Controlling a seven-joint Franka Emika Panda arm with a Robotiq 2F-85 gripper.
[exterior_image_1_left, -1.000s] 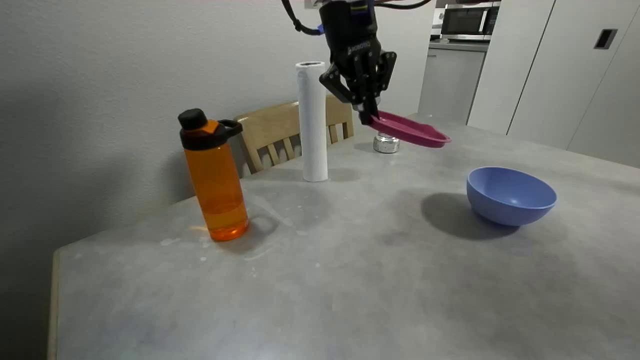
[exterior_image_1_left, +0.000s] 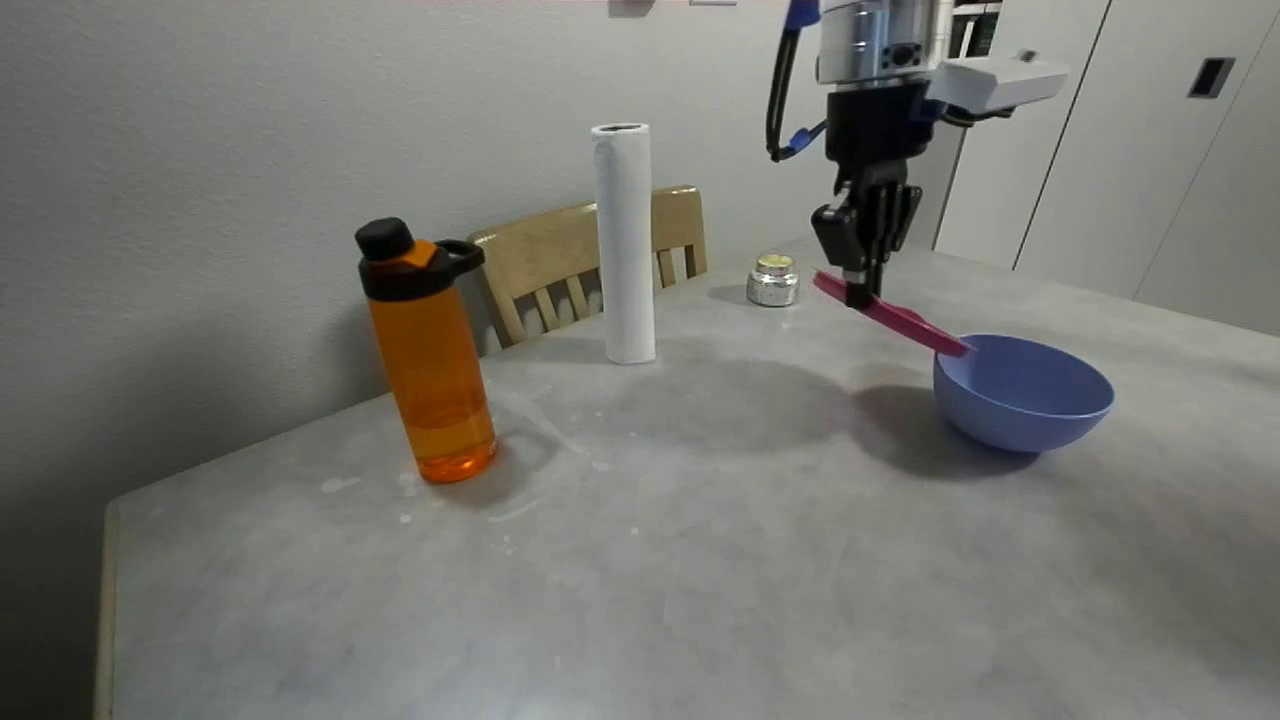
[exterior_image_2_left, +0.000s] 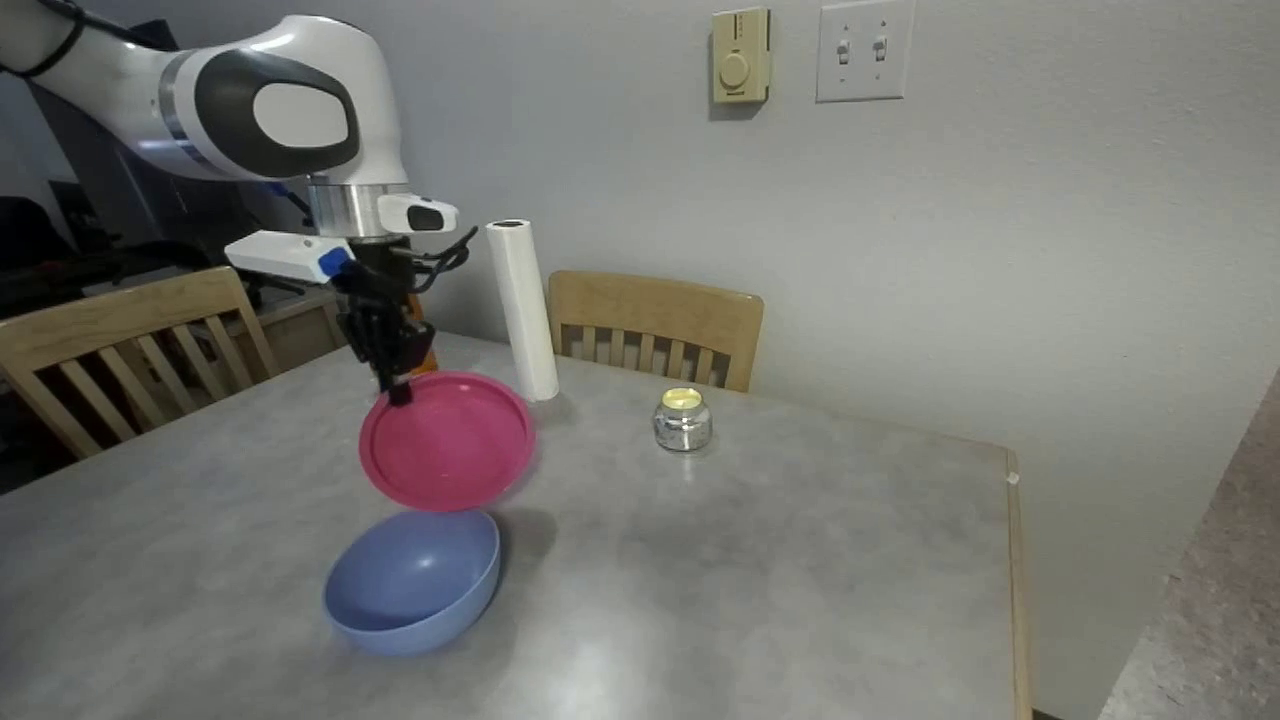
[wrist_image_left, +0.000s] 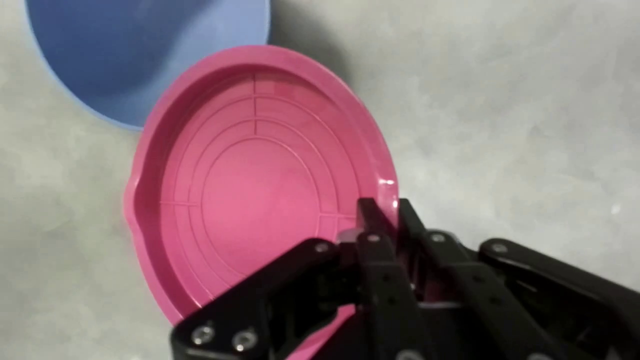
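Note:
My gripper is shut on the raised rim of a round pink lid (wrist_image_left: 258, 174), its two fingers on either side of that rim. In exterior view 1 the lid (exterior_image_1_left: 900, 320) tilts down to the right, its lower end at the near-left rim of the blue bowl (exterior_image_1_left: 1020, 402); whether they touch I cannot tell. The bowl stands upright on the table and looks empty in exterior view 2, where the lid (exterior_image_2_left: 446, 444) appears behind and above it. From the wrist, the lid covers part of the bowl (wrist_image_left: 138, 54).
An orange bottle (exterior_image_1_left: 432, 372) stands at the left of exterior view 1. A white paper roll (exterior_image_1_left: 625, 246) stands upright near the chair (exterior_image_1_left: 540, 246). A small silver jar (exterior_image_1_left: 771, 286) sits beyond the gripper. The front of the table (exterior_image_1_left: 720, 576) is clear.
In exterior view 1 the gripper has carried the lid right and down, from in front of the jar to the bowl's left rim. The lid is tilted more steeply. Bowl, bottle and roll have not moved.

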